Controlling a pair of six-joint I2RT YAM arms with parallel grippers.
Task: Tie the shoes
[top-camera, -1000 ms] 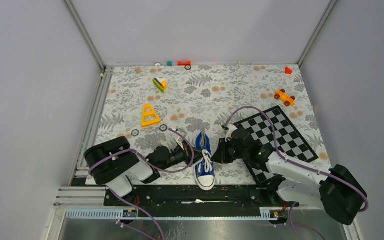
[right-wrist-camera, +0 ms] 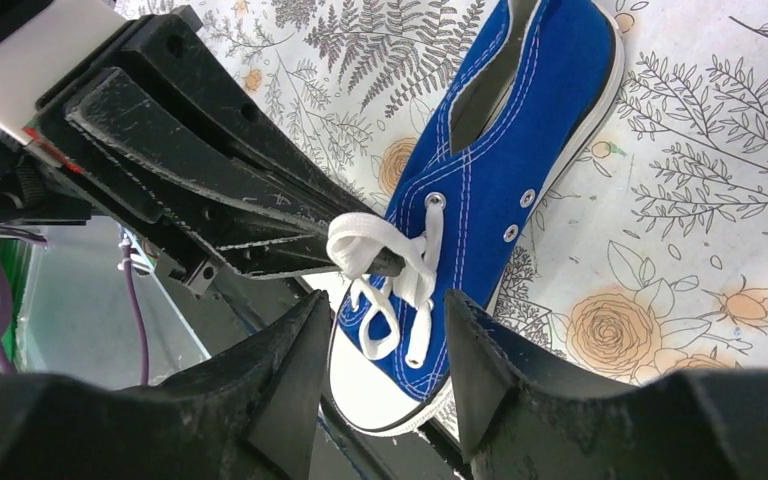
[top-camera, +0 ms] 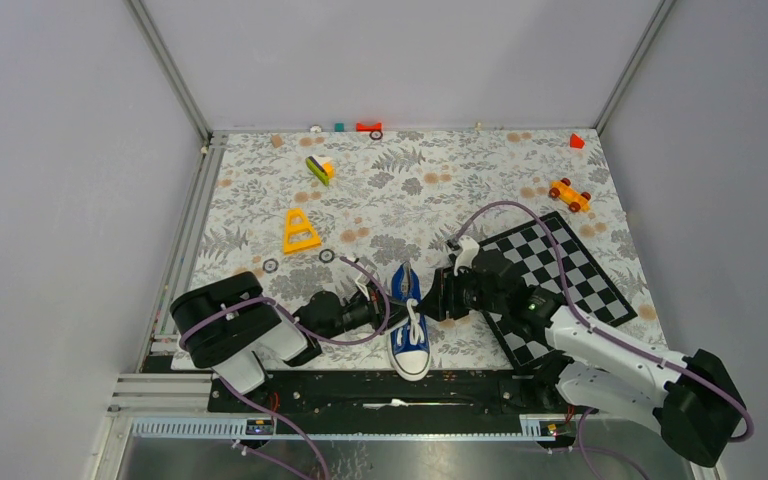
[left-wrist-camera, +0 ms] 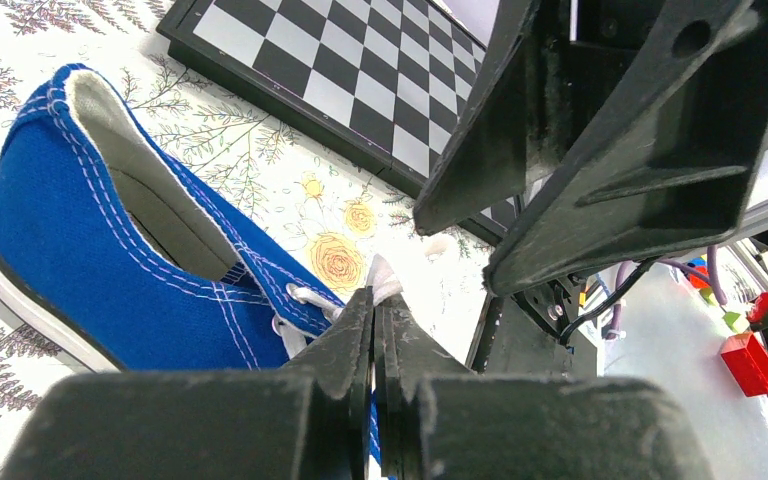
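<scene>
A blue canvas shoe (top-camera: pixel 409 330) with a white toe cap lies lengthwise near the table's front edge. In the right wrist view its white lace (right-wrist-camera: pixel 400 245) curls over the tip of my left gripper, above the eyelets; a small loop hangs below. The left wrist view shows the left gripper shut, with a bit of white lace (left-wrist-camera: pixel 385 278) at its fingertips. On the shoe's right side my right gripper stands open, nothing between its fingers. The lace lies beyond its fingertips in the right wrist view.
A checkered board (top-camera: pixel 582 280) lies to the right, partly under my right arm. A yellow triangular piece (top-camera: pixel 300 232) and black rings (top-camera: pixel 270 266) lie left of the shoe. An orange toy car (top-camera: pixel 570 195) stands at the back right. The table's middle is clear.
My right gripper has opened and shifted slightly beside the shoe. The white lace on the shoe sits differently, less spread out. My left gripper has stayed in nearly the same place.
</scene>
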